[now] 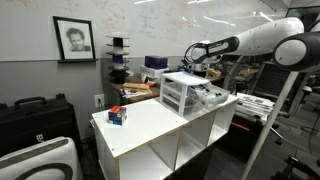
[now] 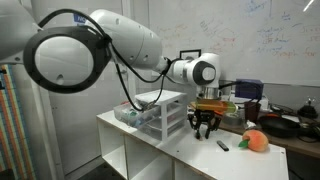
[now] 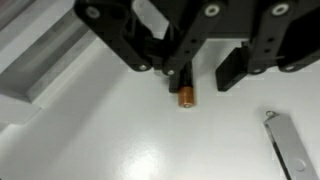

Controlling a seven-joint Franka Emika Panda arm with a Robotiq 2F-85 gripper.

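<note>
A small dark cylinder with a copper-coloured end, like a battery (image 3: 186,97), lies on the white tabletop. My gripper is right over it, its fingers parted. In the wrist view the cylinder is beside the left finger, partly hidden by it; whether they touch cannot be told. A silver, USB-stick-like object (image 3: 291,147) lies to the lower right, clear of the fingers. In exterior view 2 the gripper (image 2: 204,131) is low over the table, close to the white drawer unit (image 2: 165,119).
A peach-coloured round object (image 2: 255,141) and a small dark item (image 2: 222,145) lie near the gripper. Behind are a dark pan (image 2: 281,126) and boxes. In exterior view 1, a red-and-blue box (image 1: 117,115) stands on the mostly clear near white counter (image 1: 150,130).
</note>
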